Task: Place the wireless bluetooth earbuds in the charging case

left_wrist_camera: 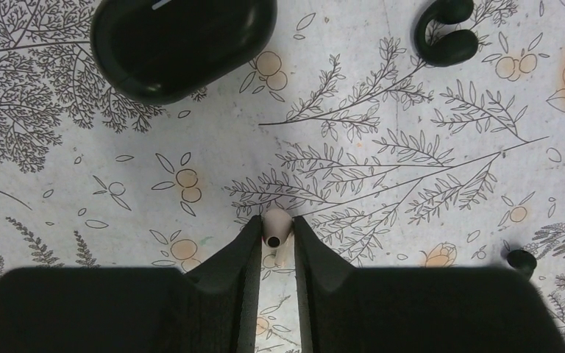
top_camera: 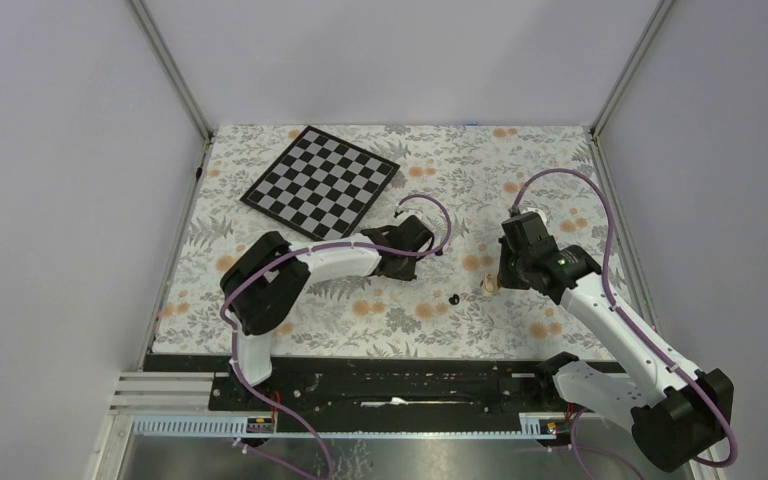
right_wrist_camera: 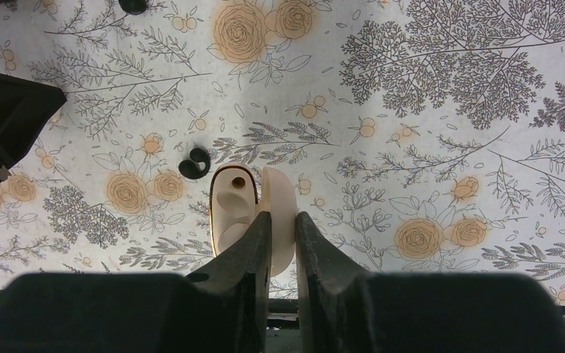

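Observation:
A small white earbud (left_wrist_camera: 277, 226) stands between the fingertips of my left gripper, which are close on both sides of it. Whether they press on it cannot be told. The cream charging case (right_wrist_camera: 224, 209) with gold trim is open in the right wrist view, and my right gripper is shut on its raised lid (right_wrist_camera: 284, 198). One round hollow of the case shows no earbud. A finger partly covers the lower hollow. In the top view the case (top_camera: 489, 285) sits just left of the right gripper, with the left gripper (top_camera: 412, 279) farther left.
A black oval case (left_wrist_camera: 184, 51) and a black C-shaped piece (left_wrist_camera: 447, 44) lie beyond the left gripper. Another small black piece (right_wrist_camera: 195, 163) rests just beside the charging case. A checkerboard (top_camera: 322, 183) occupies the back left. The back right is mostly clear.

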